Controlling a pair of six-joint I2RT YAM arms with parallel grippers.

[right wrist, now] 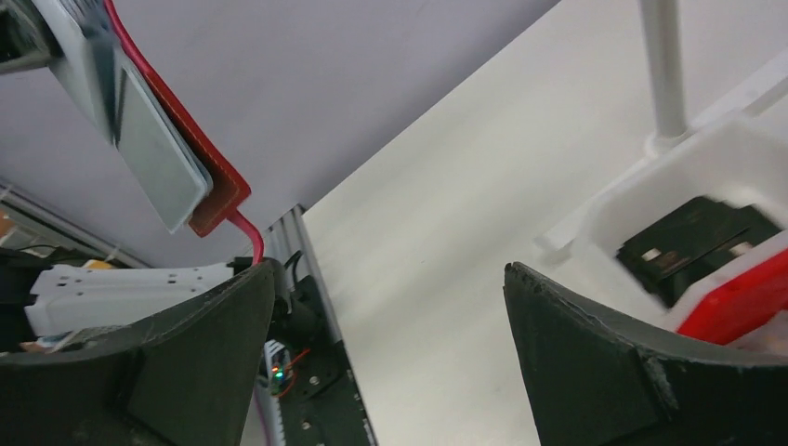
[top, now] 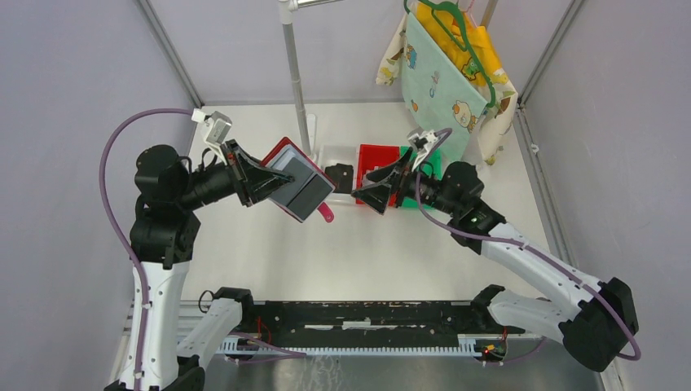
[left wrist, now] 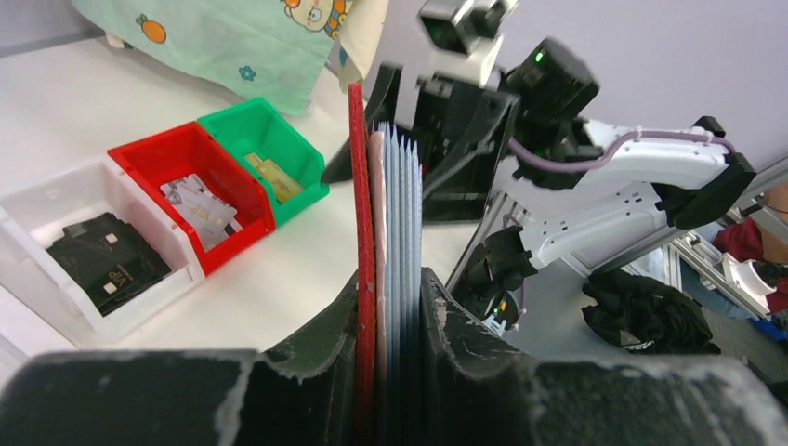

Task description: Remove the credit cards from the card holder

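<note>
A red card holder (top: pixel 300 179) with grey inner sleeves is held up over the table, my left gripper (top: pixel 285 179) shut on it. In the left wrist view its red cover (left wrist: pixel 361 232) and pale sleeves (left wrist: pixel 398 242) show edge-on between the fingers. My right gripper (top: pixel 368 199) stands open to the right of the holder, in front of the red bin, with nothing between its fingers. Black cards (left wrist: pixel 110 260) lie in the white bin, silver-white cards (left wrist: pixel 199 209) in the red bin, and gold cards (left wrist: pixel 275 177) in the green bin. Whether the sleeves contain cards cannot be told.
White (left wrist: pixel 177 243), red (left wrist: pixel 265 232) and green (left wrist: pixel 314 184) bins stand side by side at the back of the table. A pole (top: pixel 295 73) rises behind them, and cloth (top: pixel 444 81) hangs at the back right. The table's front is clear.
</note>
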